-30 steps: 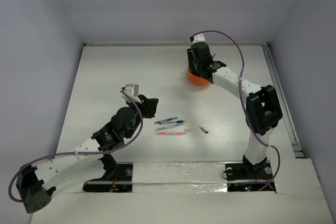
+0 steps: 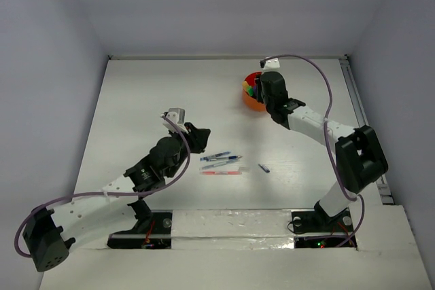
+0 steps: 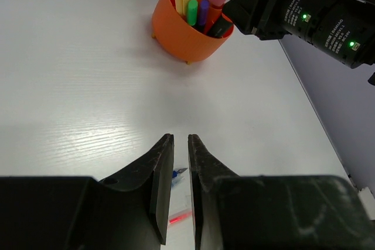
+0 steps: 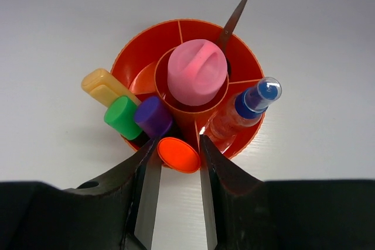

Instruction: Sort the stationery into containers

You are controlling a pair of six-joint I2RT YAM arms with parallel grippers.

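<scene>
An orange compartmented holder [image 3: 176,39] at the back holds yellow, green and purple markers, a pink item [image 4: 193,71], scissors [image 4: 234,16] and a blue-capped bottle [image 4: 234,115]. My right gripper is shut on an orange-capped marker [image 4: 179,154] at the holder's near side. My left gripper is shut over the table, left of several pens [image 2: 221,157], with nothing seen between its fingers. A red pen [image 2: 221,172] and a small blue item [image 2: 264,168] lie apart on the table.
The table's back left corner is bare. Grey walls stand at the back and sides.
My right arm has moved right and toward the table's front, uncovering more of the holder. My left arm has shifted slightly to the right.
</scene>
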